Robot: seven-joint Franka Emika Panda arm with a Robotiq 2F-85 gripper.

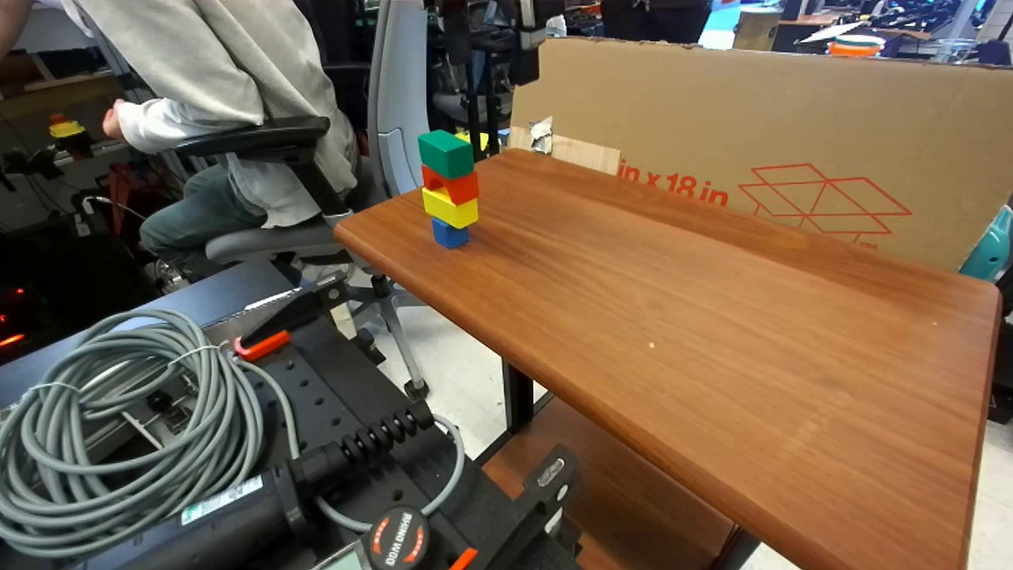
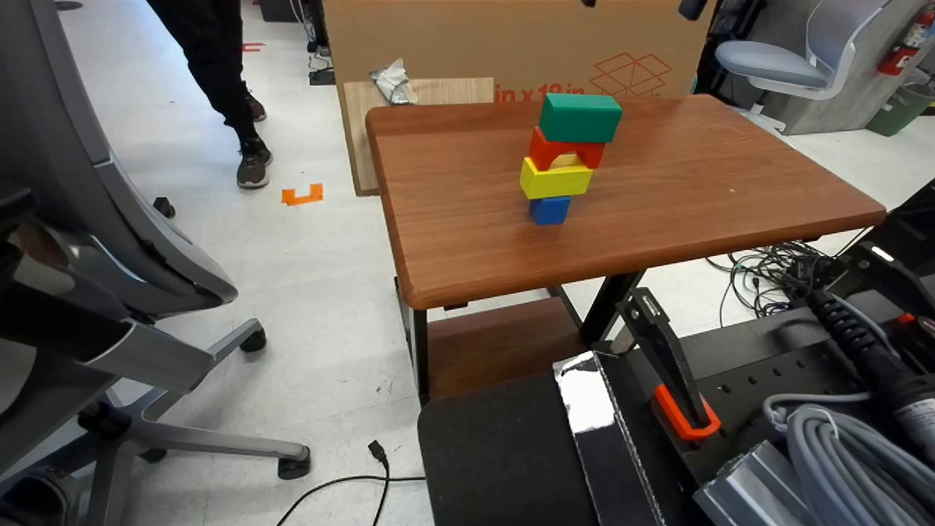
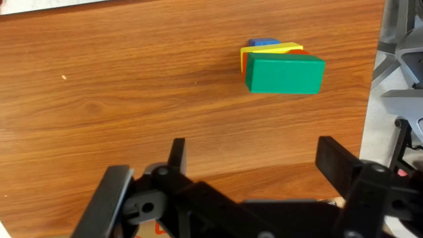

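Note:
A stack of blocks stands on the wooden table (image 2: 473,254). From the bottom it runs: a small blue block (image 2: 549,210), a yellow block (image 2: 554,181), a red arch block (image 2: 543,149) and a green block (image 2: 580,118) on top. From above, in the wrist view, the green block (image 3: 287,75) covers most of the others. My gripper is wide open, only bare tabletop showing between its fingers. It hangs above and apart from the stack, with just its fingertips (image 2: 692,9) at the top edge of exterior view 2.
A large cardboard sheet (image 1: 722,123) stands along the table's far side. An office chair (image 1: 399,104) and a seated person (image 1: 228,85) are beside the table's end near the stack. Much of the tabletop is clear.

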